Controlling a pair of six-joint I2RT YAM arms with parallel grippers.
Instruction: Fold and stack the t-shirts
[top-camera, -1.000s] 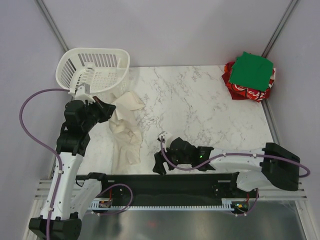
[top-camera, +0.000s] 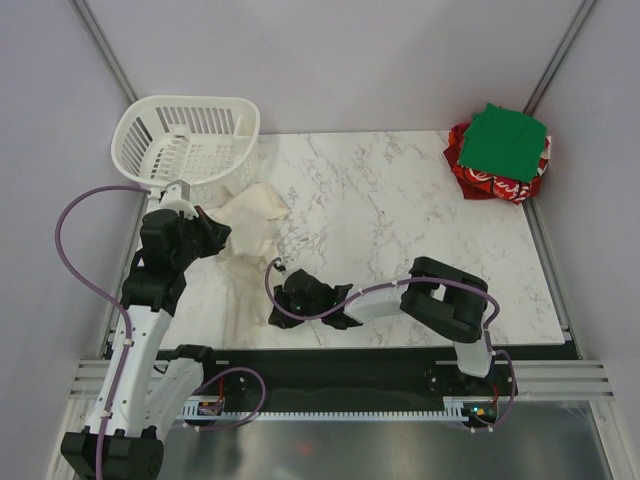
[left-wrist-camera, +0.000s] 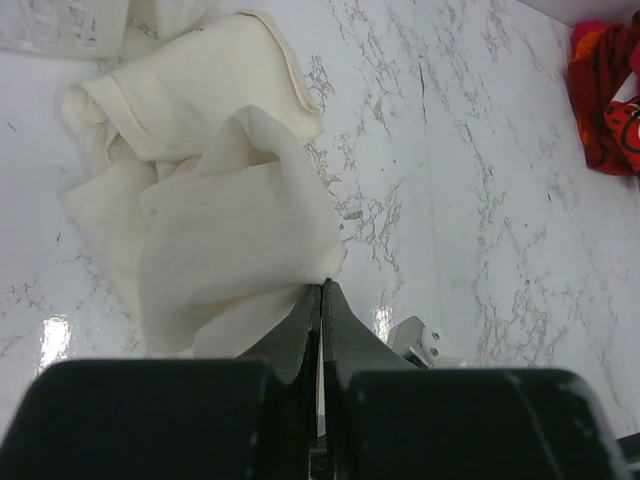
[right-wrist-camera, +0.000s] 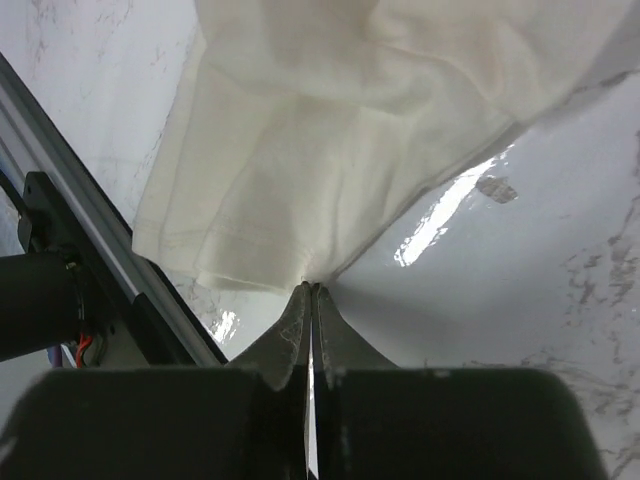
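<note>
A crumpled cream t shirt (top-camera: 245, 225) lies on the left of the table below the basket. My left gripper is shut at a raised fold of it, the cloth meeting its fingertips. My right gripper is at the cloth's near hem (right-wrist-camera: 250, 240) by the table's front edge, its fingertips together on the hem; how firmly they close on it is unclear.
A white laundry basket (top-camera: 185, 110) stands at the back left. A green cloth (top-camera: 503, 140) lies on red patterned cloths (top-camera: 475, 185) at the back right. The middle of the table is clear.
My right arm has moved left along the front edge onto the cloth's near hem. My left arm has shifted slightly.
</note>
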